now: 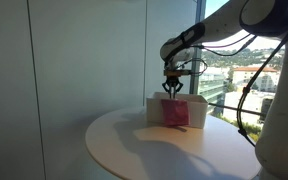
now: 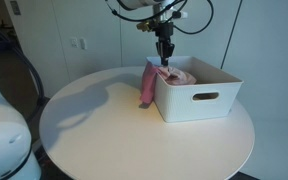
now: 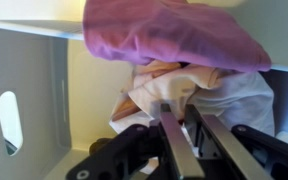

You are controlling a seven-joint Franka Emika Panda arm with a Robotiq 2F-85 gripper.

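A white box (image 2: pixel 198 107) on the table holds crumpled cloths, pale and pinkish (image 3: pixel 174 88). One pink cloth (image 1: pixel 175 113) hangs over the box's rim and down its outside; it fills the upper part of the wrist view. Over the box, my gripper points down with its fingertips close to the pale cloth. Only a narrow gap shows between the fingers, and whether any fabric is caught there cannot be made out. Part of the box's contents is hidden behind the gripper.
The white round-edged table (image 2: pixel 94 125) is bare in front of the box and to its left. The box wall has a handle slot (image 2: pixel 205 96). A window (image 1: pixel 244 82) lies behind the box at the right.
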